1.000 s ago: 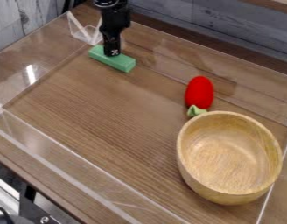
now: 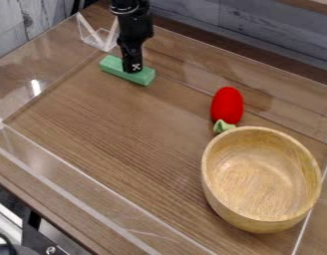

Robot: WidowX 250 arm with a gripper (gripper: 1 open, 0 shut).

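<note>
My black gripper [image 2: 132, 62] reaches down from the top of the view onto a green rectangular block [image 2: 145, 77] lying at the back left of the wooden table [image 2: 100, 149]. Its tip is at the block's top, shut; I cannot see anything between its fingers.
A red object [image 2: 227, 103] with a green end lies to the right, just behind a large tan bowl [image 2: 254, 189] at the front right. The middle and front left of the table are clear. A raised wall [image 2: 259, 25] edges the back.
The gripper and the green block have shifted very slightly toward the front; otherwise the scene looks the same.
</note>
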